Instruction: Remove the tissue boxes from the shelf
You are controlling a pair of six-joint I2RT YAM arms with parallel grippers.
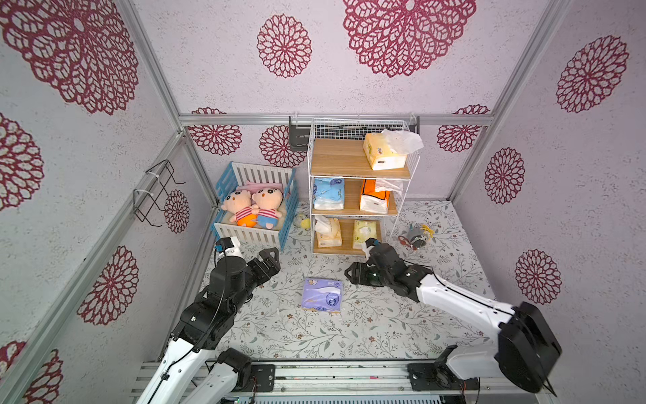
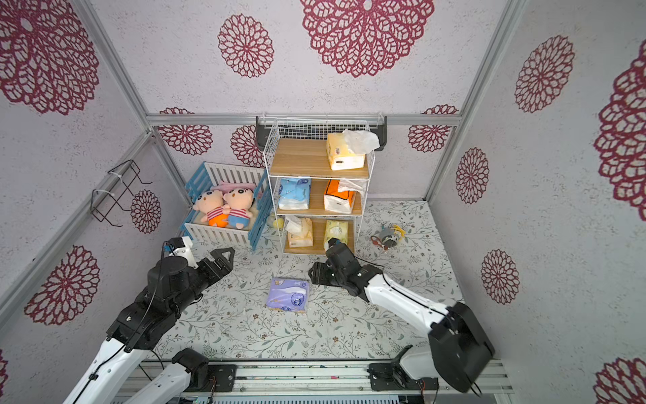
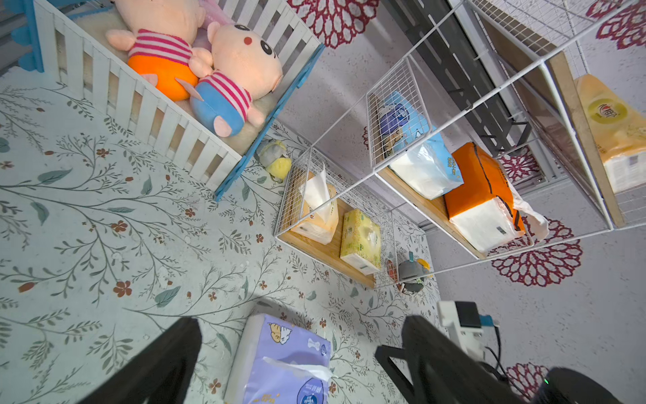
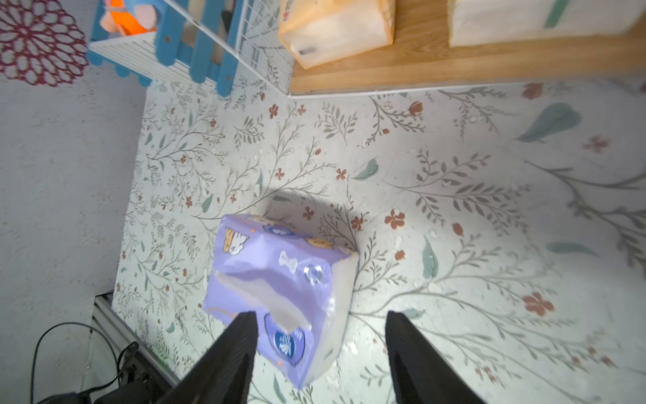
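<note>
The three-tier shelf (image 1: 336,151) holds a yellow pack (image 1: 384,151) on top, blue (image 1: 328,194) and orange (image 1: 374,198) packs in the middle, cream (image 1: 328,235) and pale yellow (image 2: 335,232) packs at the bottom. A purple tissue pack (image 4: 289,269) lies on the floral floor before the shelf, below and just beyond my right gripper, whose fingers stand apart with nothing held. My left gripper is raised at the left, also open and empty.
A blue-white crib (image 1: 288,205) with two plush dolls stands left of the shelf. A small toy (image 1: 416,235) lies at the right. The front floor is largely clear.
</note>
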